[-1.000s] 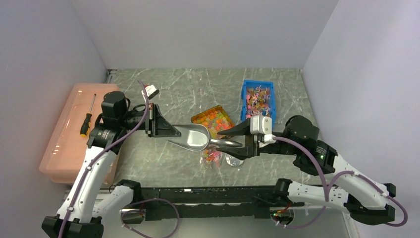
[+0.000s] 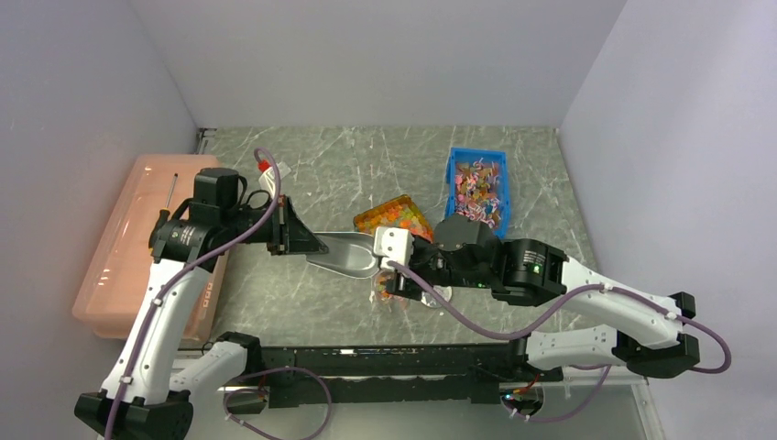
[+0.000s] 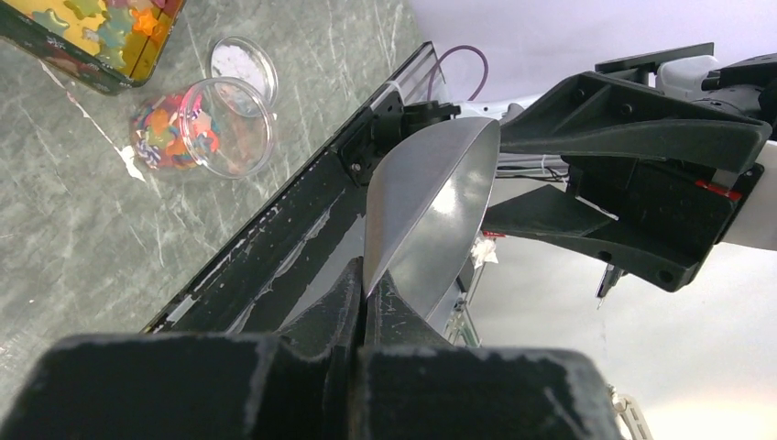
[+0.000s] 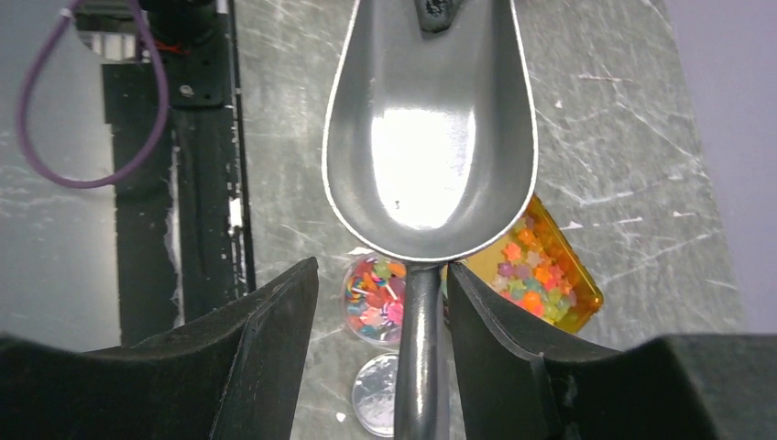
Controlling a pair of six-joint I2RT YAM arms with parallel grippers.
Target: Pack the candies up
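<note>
A shiny metal scoop [image 2: 348,253] hangs above the table between the arms, its bowl toward the left arm. My left gripper is shut on the thin front edge of its bowl. The right gripper stands open, with the scoop's handle [image 4: 421,348] between its spread fingers, closer to one of them. Below, a clear round jar [image 3: 206,128] holds colourful candies. Its round lid [image 4: 376,394] lies beside it. Gummy candies fill a yellow tray [image 4: 586,307]. More candies are in a blue bin [image 2: 450,188].
A large pink box [image 2: 128,238] with a screwdriver on top stands at the left. A white bottle with a red cap [image 2: 268,174] is behind the left arm. The back middle of the grey table [image 2: 330,165] is clear.
My right gripper has moved left along the handle up to the scoop's bowl, its fingers still apart. The left arm and scoop have shifted only slightly to the left.
</note>
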